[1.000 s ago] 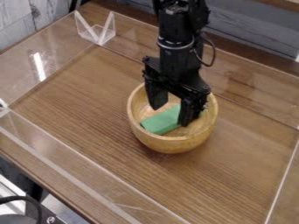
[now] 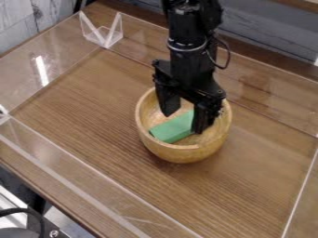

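The black gripper (image 2: 187, 99) hangs from above over a round yellow-tan bowl (image 2: 183, 149), its two fingers spread open and reaching down into the bowl on either side. A green object (image 2: 170, 129) lies in the bowl below the gripper, partly hidden by the right finger; nothing visible is held between the fingers.
A wooden table (image 2: 74, 121) fills most of the view, with free room left, right and in front of the bowl. A clear plastic piece (image 2: 102, 30) stands at the back left. A black cable (image 2: 32, 216) lies at the lower left.
The gripper has shifted very slightly, and a little more of its right finger sits over the bowl's right side. The bowl and green object look almost unchanged.
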